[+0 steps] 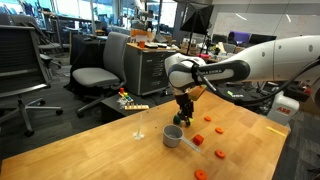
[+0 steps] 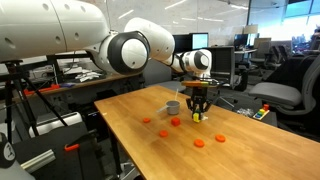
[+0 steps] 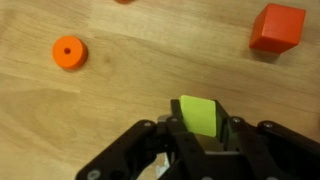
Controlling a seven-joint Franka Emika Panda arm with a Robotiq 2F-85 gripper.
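Observation:
My gripper is shut on a small yellow-green block, whose lime-coloured top shows between the fingers in the wrist view. From the second exterior view the same block looks yellow, low at the fingertips and close to the table. Whether it touches the wood cannot be told. In the first exterior view the gripper points down just behind a grey metal cup, and the fingers hide much of the block.
A red block and an orange disc lie apart from the gripper. More orange discs are scattered over the table. Bare wood stretches away on the cup's far side from the discs. Office chairs stand beyond the edge.

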